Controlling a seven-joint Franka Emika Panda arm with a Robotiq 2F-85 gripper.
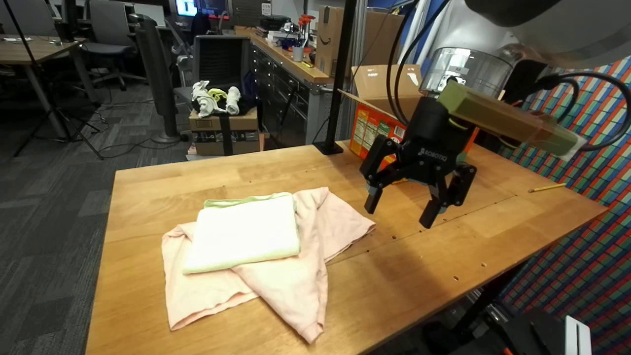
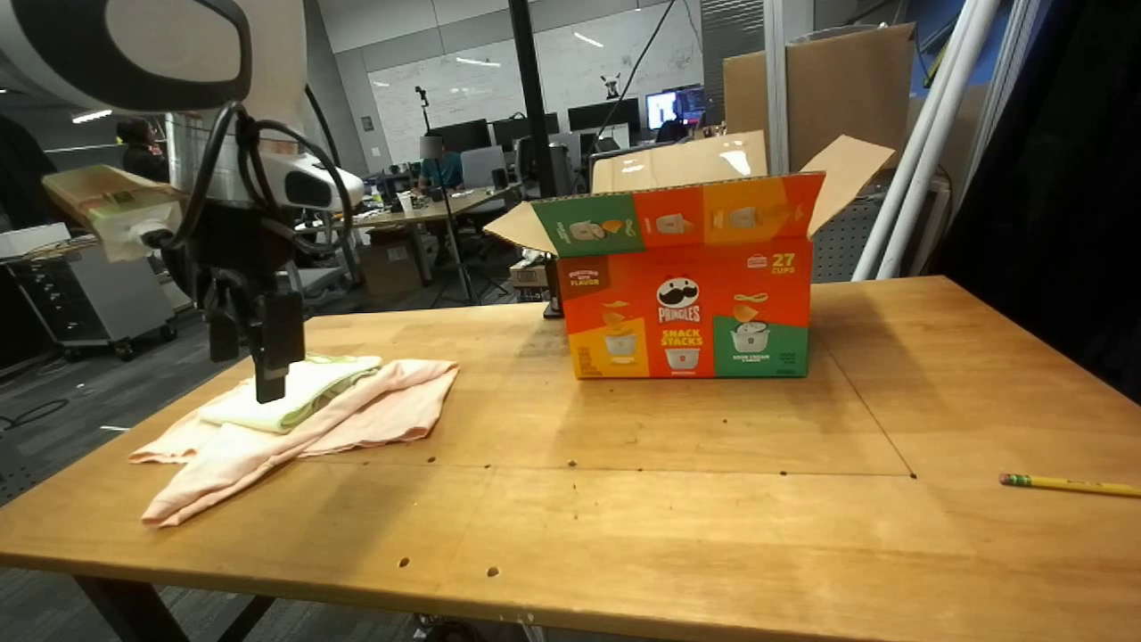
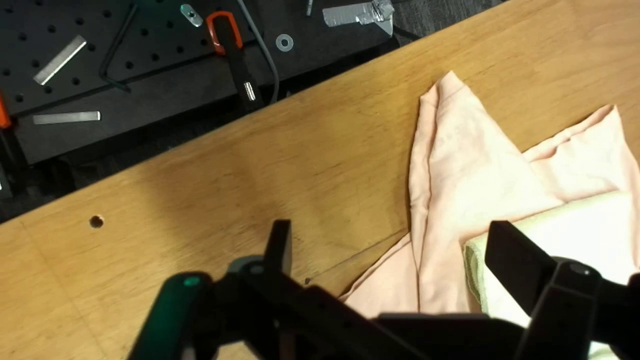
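A pale yellow-green cloth, folded into a flat rectangle, lies on top of a pink cloth spread unevenly on the wooden table. One pink corner points toward the table's front edge. My gripper hangs above the table to the right of both cloths, open and with nothing between its fingers. In the wrist view its fingers are wide apart; part of the folded cloth and the pink cloth show beyond them. The gripper's body hides the lower part of that view.
An open Pringles carton with raised flaps stands at the back of the table. A yellow pencil lies at the far right. Bare wood is free in front of the carton. A black post rises at the table's back edge.
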